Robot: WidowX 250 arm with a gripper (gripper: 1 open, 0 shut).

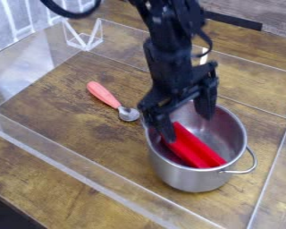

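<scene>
My black gripper (181,114) is lowered over a steel pot (196,179) at the lower right, its open fingers reaching into the pot around a long red object (198,153) lying inside. Whether the fingertips touch it I cannot tell. A pink-handled utensil (106,97) with a metal head lies on the wooden surface to the left of the pot.
The wooden tabletop (62,152) is bare at the left and lower left. Clear panels or edges run along the back left and the right side.
</scene>
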